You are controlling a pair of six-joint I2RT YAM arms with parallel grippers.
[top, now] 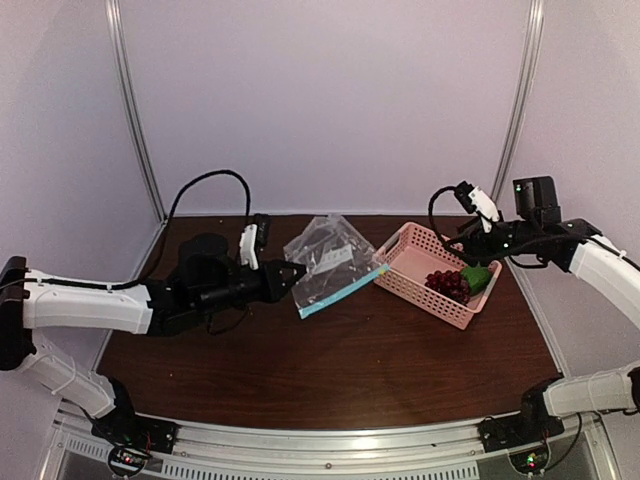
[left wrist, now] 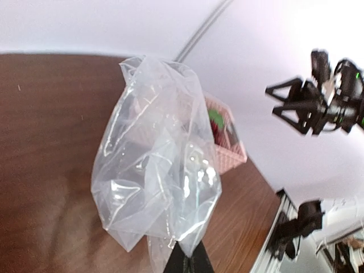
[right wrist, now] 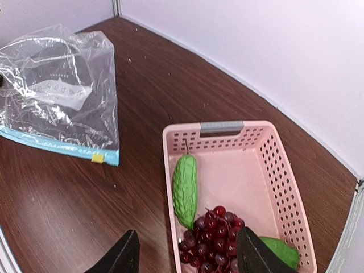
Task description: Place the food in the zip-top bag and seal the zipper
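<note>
A clear zip top bag (top: 330, 262) with a blue zipper strip (top: 345, 290) hangs from my left gripper (top: 298, 275), which is shut on one side of it. In the left wrist view the crumpled bag (left wrist: 156, 165) rises from the closed fingertips (left wrist: 187, 261). My right gripper is open above the pink basket, nothing between its fingers. Dark red grapes (right wrist: 213, 236) lie in that basket, a green bumpy vegetable (right wrist: 185, 190) along its left wall and another green item (right wrist: 278, 250) at the lower right.
The pink basket (top: 420, 295) stands at the right of the dark wooden table (top: 330, 370). The table's front and left are clear. Pale walls close the back and sides.
</note>
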